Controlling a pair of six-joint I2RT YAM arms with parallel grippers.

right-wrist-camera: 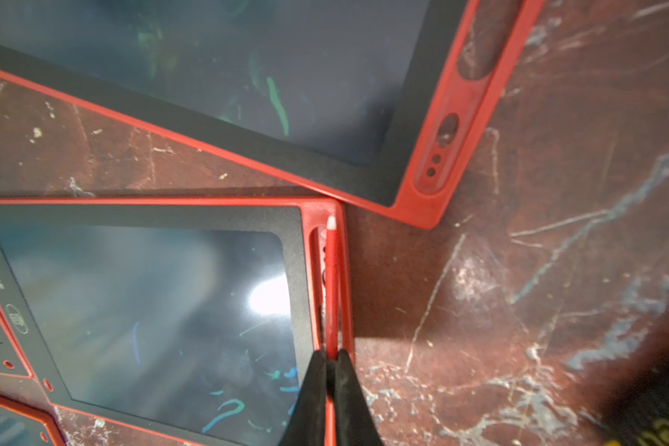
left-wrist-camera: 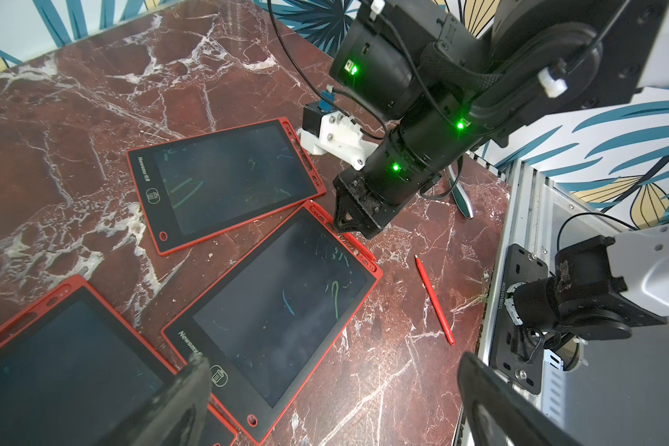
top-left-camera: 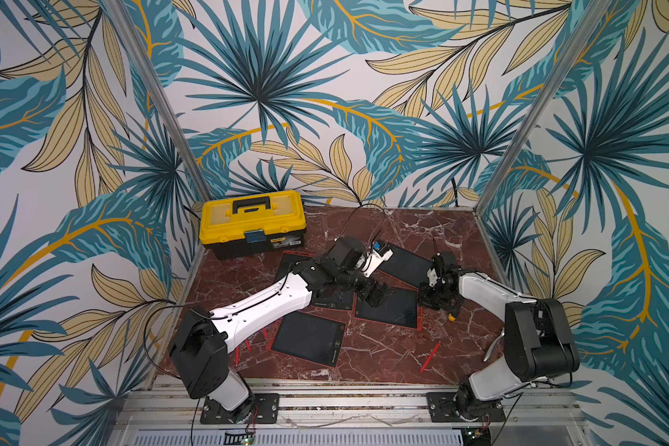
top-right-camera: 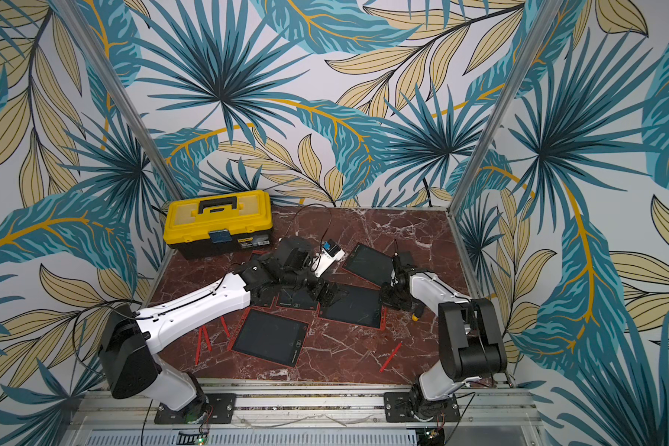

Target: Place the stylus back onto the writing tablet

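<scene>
A red stylus (right-wrist-camera: 332, 282) lies lengthwise along the pen slot at the right edge of a red-framed writing tablet (right-wrist-camera: 304, 252), its pale tip near the slot's far end. Around its lower part in the right wrist view, the fingertips of my right gripper are close together, one on each side. Whether the stylus is fully seated in the slot I cannot tell. In the left wrist view its near end shows beside the right gripper. Over the tablets, my left gripper (top-left-camera: 379, 294) stands open, its fingers (left-wrist-camera: 167, 409) wide apart with nothing between them.
Another tablet (left-wrist-camera: 226, 178) touches this one's far corner. A tablet (top-left-camera: 308, 338) lies front left. A loose red stylus (left-wrist-camera: 435, 301) rests on the table near the front edge. More red styluses lie at left. The yellow toolbox (top-left-camera: 252, 219) stands back left.
</scene>
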